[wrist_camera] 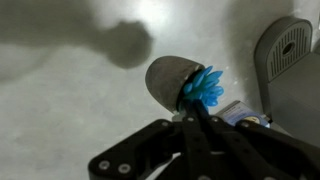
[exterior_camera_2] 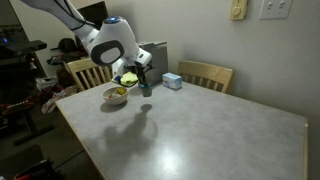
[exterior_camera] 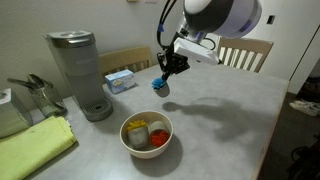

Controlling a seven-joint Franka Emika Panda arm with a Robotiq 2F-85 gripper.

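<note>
A small grey rounded object with a blue frilly top (exterior_camera: pixel 160 90) hangs from my gripper (exterior_camera: pixel 167 73), over the table beyond the bowl. In the wrist view the fingers of my gripper are closed on the blue frills (wrist_camera: pixel 204 86), with the grey body (wrist_camera: pixel 168 80) tilted out below. The fingertips are dark and partly hidden by the frills. How far the object is from the tabletop is hard to judge. A white bowl (exterior_camera: pixel 149 152) sits nearer the camera, holding several yellow, grey and red items.
A tall grey machine (exterior_camera: pixel 80 75) stands left of the gripper, and a blue-and-white box (exterior_camera: pixel 120 81) lies behind. A yellow-green cloth (exterior_camera: pixel 32 146) covers the near left. To the right, the tabletop (exterior_camera: pixel 225 115) is clear.
</note>
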